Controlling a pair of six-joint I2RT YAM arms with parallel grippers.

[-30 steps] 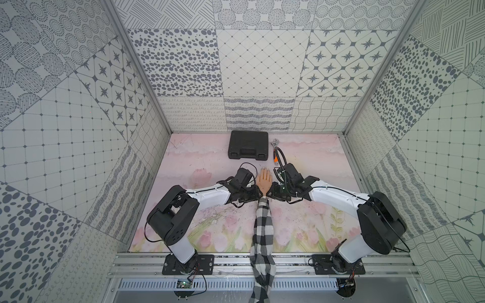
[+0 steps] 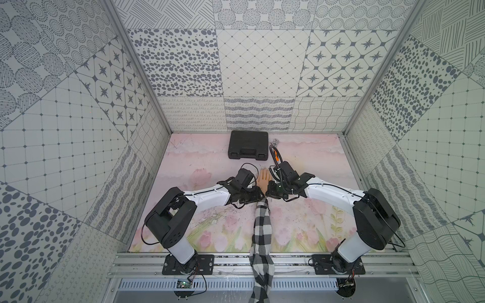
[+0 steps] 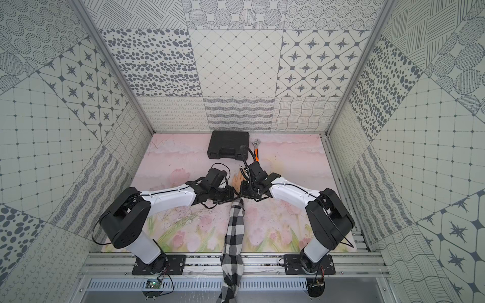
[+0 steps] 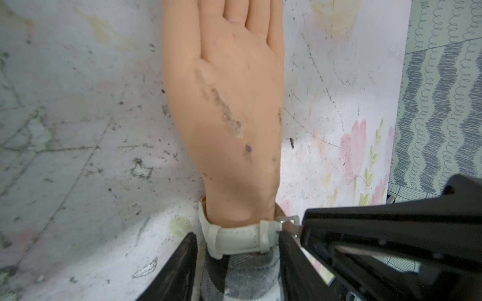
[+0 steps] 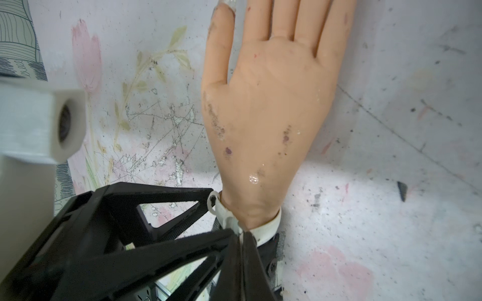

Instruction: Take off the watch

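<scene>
A white watch strap (image 4: 240, 240) circles the wrist of a flesh-coloured model hand (image 4: 231, 125), palm-down or palm-up I cannot tell. A metal buckle (image 4: 287, 219) sits at its right side in the left wrist view. My left gripper is part open, its fingers on either side of the wrist and strap. My right gripper is shut, its tips against the white strap (image 5: 268, 228); whether they pinch its thin edge is hidden. In the left wrist view its black fingers (image 4: 376, 228) reach the buckle from the right.
The arm wears a black-and-white checked sleeve (image 2: 262, 227) running toward the front edge. A black case (image 2: 248, 145) lies behind the hand, with an orange-handled wrench (image 3: 256, 149) beside it. Table at both sides is free.
My right gripper has moved left, in against the wrist. The hand and sleeve have shifted slightly left. The left arm has hardly moved.
</scene>
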